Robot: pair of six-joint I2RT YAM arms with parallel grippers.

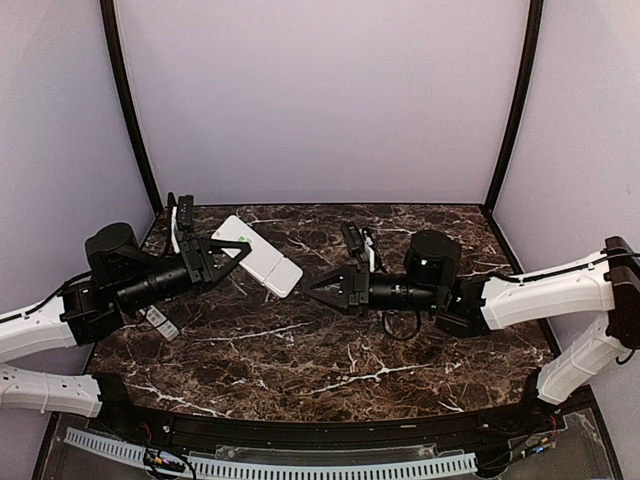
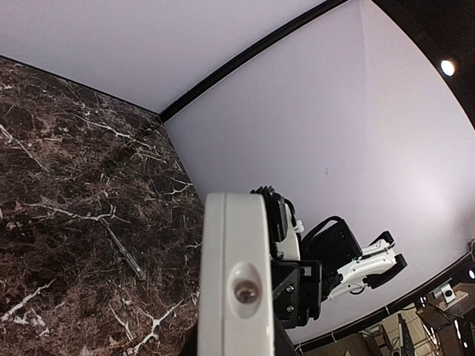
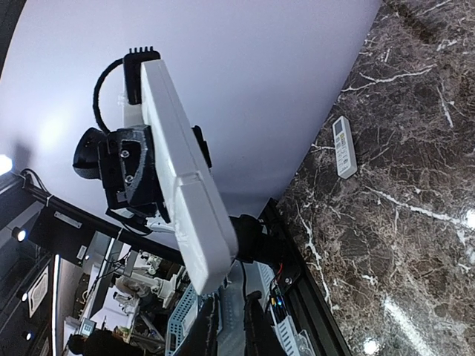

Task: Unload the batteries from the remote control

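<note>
A white remote control (image 1: 262,262) is held in the air, tilted, by my left gripper (image 1: 228,252), which is shut on its upper part. The remote (image 2: 234,304) fills the lower middle of the left wrist view, and in the right wrist view the remote (image 3: 182,170) shows a seam across its back near the lower end. My right gripper (image 1: 318,287) is just right of that end, apart from it, part open with nothing visible between its fingers. I cannot see whether batteries are inside the remote.
A second, flat light remote (image 3: 344,148) lies on the dark marble table (image 1: 330,370) at the left, partly behind the left arm in the top view. The middle and front of the table are clear; pale walls enclose the sides and back.
</note>
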